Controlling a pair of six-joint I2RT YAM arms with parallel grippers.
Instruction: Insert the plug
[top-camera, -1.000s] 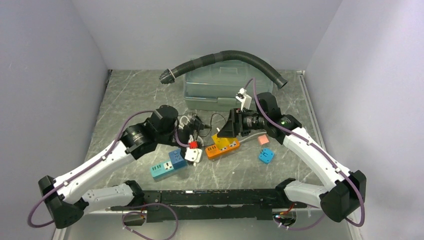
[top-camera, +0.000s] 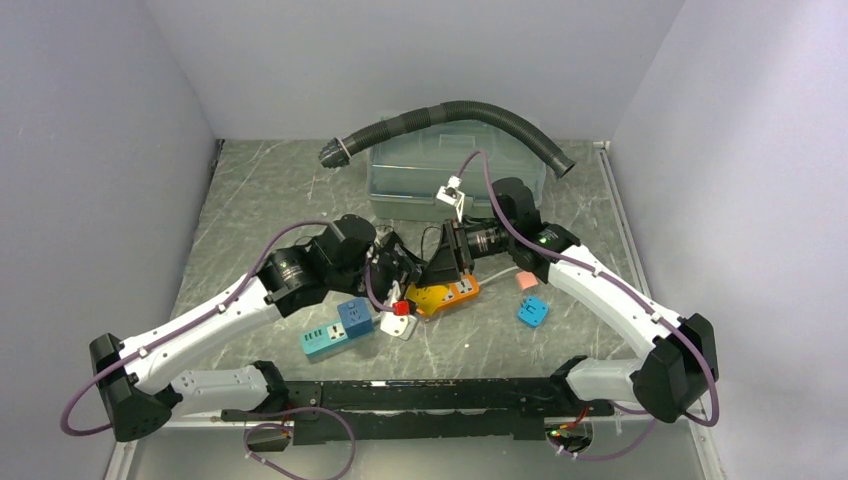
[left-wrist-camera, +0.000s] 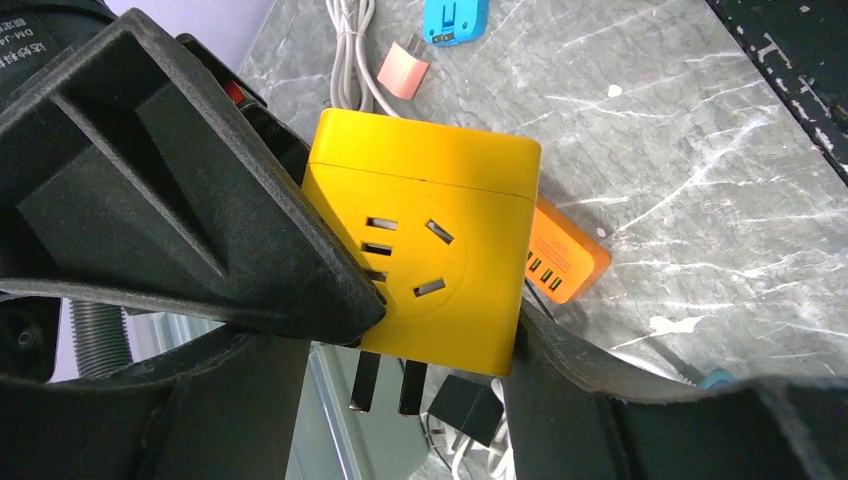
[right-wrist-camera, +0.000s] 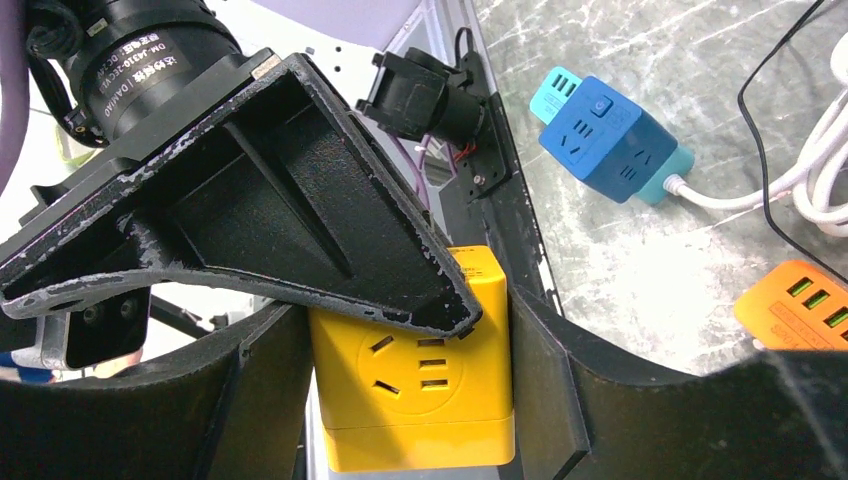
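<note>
A yellow cube-shaped plug (left-wrist-camera: 440, 250) with slots on one face hangs above the table, and two dark prongs stick out from it in the left wrist view. My right gripper is shut on this yellow plug, its fingers against opposite sides. Around the same plug stands my left gripper, one finger on either side; whether its pads press on the plug cannot be made out. The two grippers meet closely here, and each hides part of the plug. An orange power strip (top-camera: 463, 291) lies below, partly covered by the plug in the top view.
A blue cube plug (top-camera: 354, 316) sits on a teal strip (top-camera: 323, 341) at front left. To the right lie a light-blue plug (top-camera: 532, 311) and a pink charger (top-camera: 527, 281). A clear bin (top-camera: 455, 165) stands behind, with a black hose (top-camera: 450, 112) above it. The front right table is clear.
My right gripper has moved left with the yellow plug. My left gripper has moved right, closing the gap between the arms, and its fingers now straddle the plug.
</note>
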